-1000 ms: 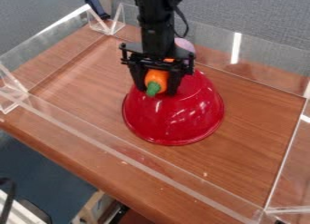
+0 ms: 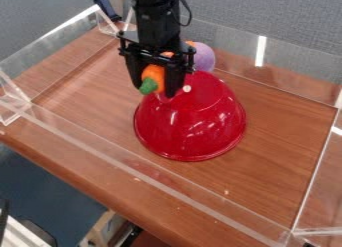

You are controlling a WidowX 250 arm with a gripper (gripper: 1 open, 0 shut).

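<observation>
A black gripper (image 2: 156, 63) hangs from the top centre, with an orange carrot (image 2: 156, 75) with a green tip held low between its fingers. Below and to the right lies a glossy red dome-shaped object (image 2: 194, 126), resembling a bowl or lid, on the wooden surface. A purple round object (image 2: 205, 57) shows behind the gripper at its right, partly hidden.
Clear plastic walls (image 2: 262, 53) edge the wooden board (image 2: 94, 151). The board is bare to the left and right of the red object. A dark floor lies beyond the front-left edge.
The gripper and carrot have moved up and to the left, off the middle of the red object, uncovering more of it and of the purple object.
</observation>
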